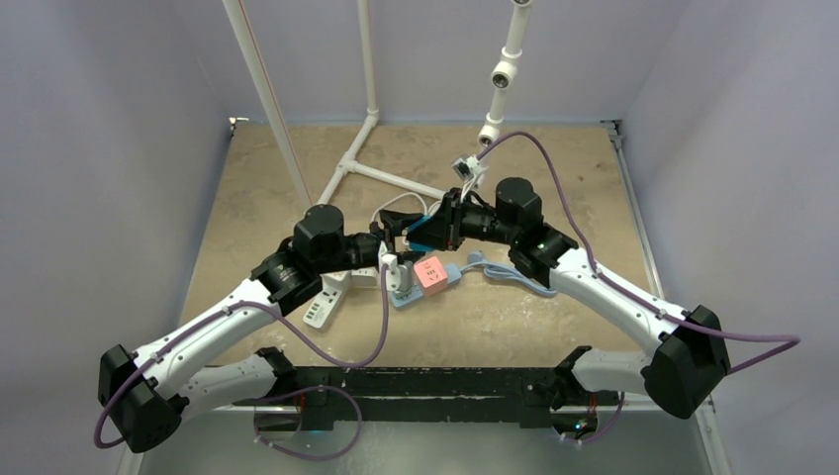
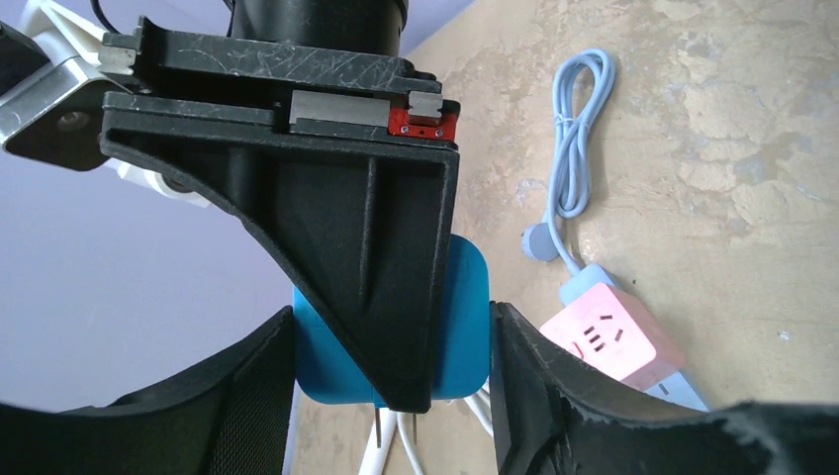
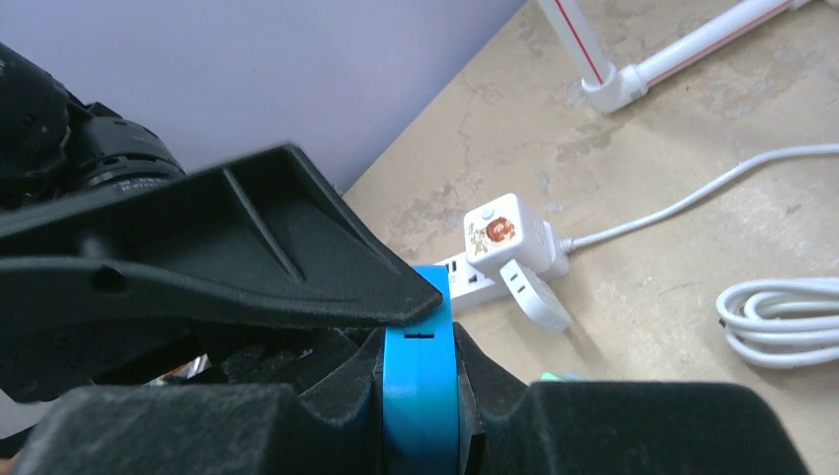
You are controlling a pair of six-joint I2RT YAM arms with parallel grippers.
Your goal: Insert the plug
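A blue plug (image 2: 465,317), prongs pointing down in the left wrist view, is held between both grippers in mid-air. My left gripper is shut on it from the sides. My right gripper is around the same plug, its black finger crossing the plug's face in the left wrist view; whether it grips tightly is unclear. Below sits a pink cube socket (image 2: 608,336) on a light blue power strip (image 2: 673,396).
A white power strip (image 1: 322,307) with a white cube adapter (image 3: 505,237) lies left. Coiled white cable (image 3: 782,317), coiled blue cable (image 2: 579,139) and white pipes (image 1: 396,178) lie around; the table's front is clear.
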